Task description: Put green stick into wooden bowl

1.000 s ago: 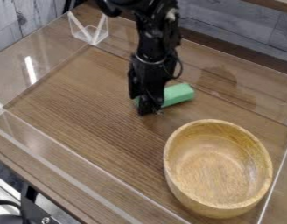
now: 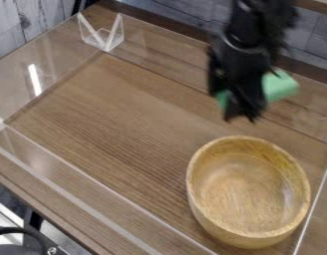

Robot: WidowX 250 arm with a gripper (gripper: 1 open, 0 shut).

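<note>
The black gripper [image 2: 243,100] is over the right part of the table, behind and above the wooden bowl, blurred by motion. Between its fingers it holds the green stick [image 2: 277,88], whose pale green end sticks out to the right and a darker bit to the left. Much of the stick is hidden behind the fingers. The round, light wooden bowl [image 2: 202,186] stands at the lower right and is empty.
A clear, V-shaped plastic piece [image 2: 104,35] stands at the back left, near the table's edge. Bare wooden tabletop [image 2: 113,120] fills the left and middle. Dark cables [image 2: 20,237] lie at the lower left corner.
The gripper has risen from the tabletop with the green stick and is now further right, behind the bowl. The bowl and the plastic piece have stayed where they were.
</note>
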